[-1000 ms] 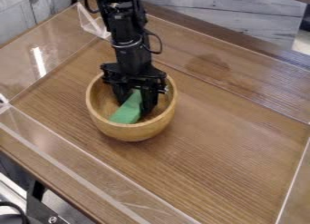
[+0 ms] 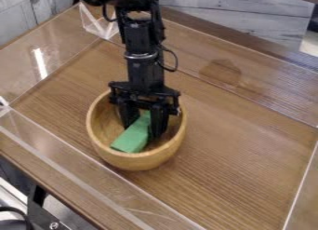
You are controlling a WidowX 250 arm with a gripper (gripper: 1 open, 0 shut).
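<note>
A tan bowl (image 2: pixel 141 157) stands on the wooden table, left of centre, with a green object (image 2: pixel 132 136) lying in it. The black gripper (image 2: pixel 145 120) reaches down into the bowl at the green object's upper end. Its fingertips are dark and partly hidden, and whether they are shut on the green object I cannot tell.
The table (image 2: pixel 236 169) is clear to the right of the bowl and behind it. Clear plastic pieces (image 2: pixel 97 20) are at the back left edge, and a pale wall runs along the back.
The green object has shifted slightly within the bowl. The arm and gripper have changed pose a little, now more upright over the bowl.
</note>
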